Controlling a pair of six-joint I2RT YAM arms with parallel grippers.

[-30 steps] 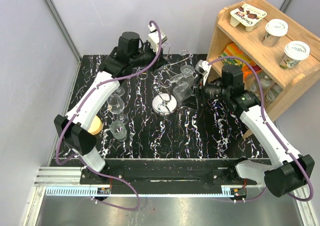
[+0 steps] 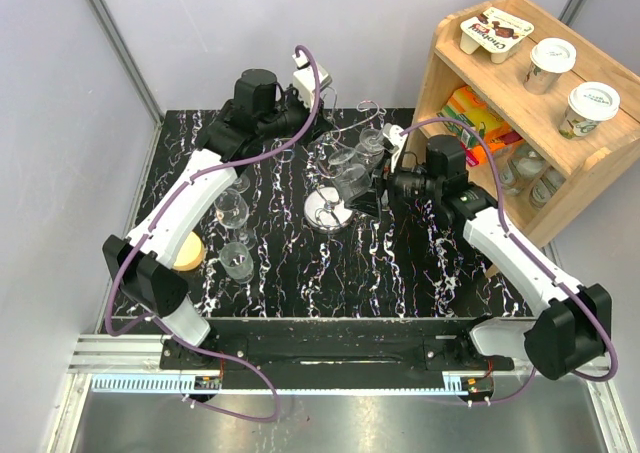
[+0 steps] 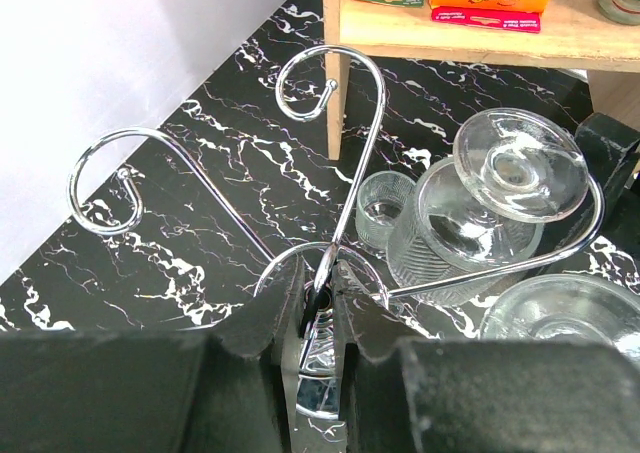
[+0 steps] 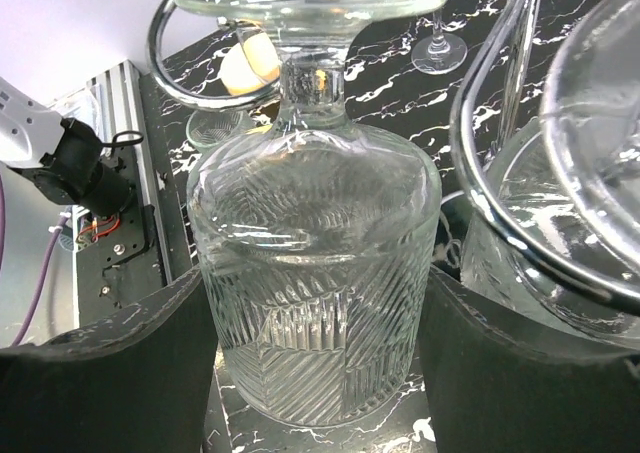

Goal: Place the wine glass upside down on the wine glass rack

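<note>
The chrome glass rack [image 2: 327, 213] stands at the table's middle back. My left gripper [image 2: 316, 123] is shut on its metal rod, seen between the fingertips in the left wrist view. My right gripper [image 2: 368, 195] is shut on an upside-down wine glass [image 4: 310, 253], whose short stem and foot point up. In the right wrist view the stem is inside or beside a curved rack hook [image 4: 165, 48]; I cannot tell whether it rests there. Another glass [image 3: 518, 168] sits with its foot up by the rack's right hook.
Several glasses [image 2: 238, 260] and a yellow round object [image 2: 188, 254] lie at the left. The wooden shelf [image 2: 540, 123] with food and glasses stands at the right. The front middle of the table is clear.
The left arm has barely moved.
</note>
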